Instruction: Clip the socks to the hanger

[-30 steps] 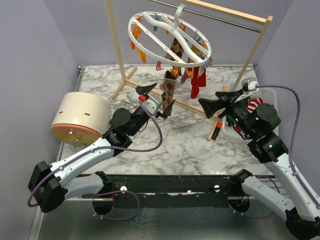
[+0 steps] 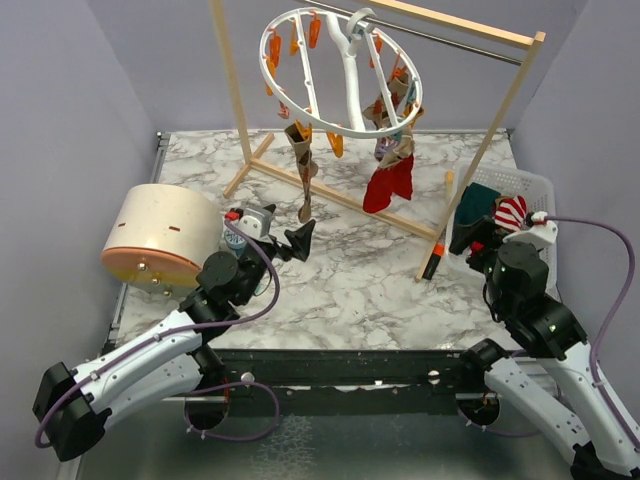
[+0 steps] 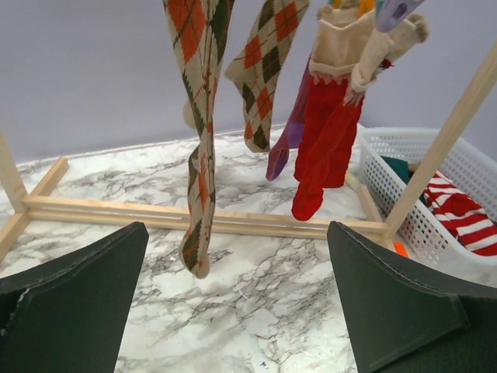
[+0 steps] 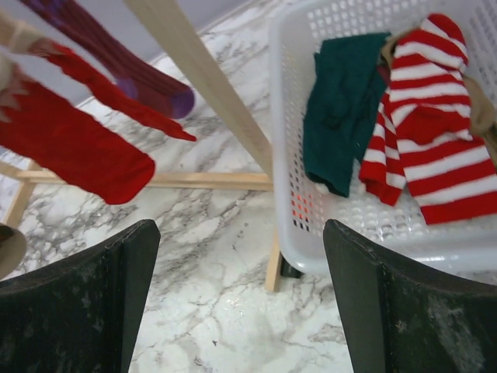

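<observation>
A white round clip hanger (image 2: 300, 117) hangs from the rod with orange clips and hung socks: a tan argyle sock (image 3: 200, 194), more argyle and purple socks behind it, and a red sock (image 2: 388, 188) with cream cuff. My left gripper (image 2: 275, 230) is open below and left of the hanger, empty, facing the argyle sock. My right gripper (image 2: 467, 228) is open over the near left of the white basket (image 4: 283, 217), which holds a dark green sock (image 4: 338, 109) and red-striped socks (image 4: 435, 148).
A wooden frame (image 2: 330, 195) stands on the marble table (image 2: 280, 310). A cream drum (image 2: 160, 230) lies at the left. An orange-and-black tool (image 2: 433, 258) lies beside the basket. The table's middle front is clear.
My left arm has pulled back left and down from the hanging argyle sock. My right arm has moved right toward the basket. The hanger and its socks have swung slightly.
</observation>
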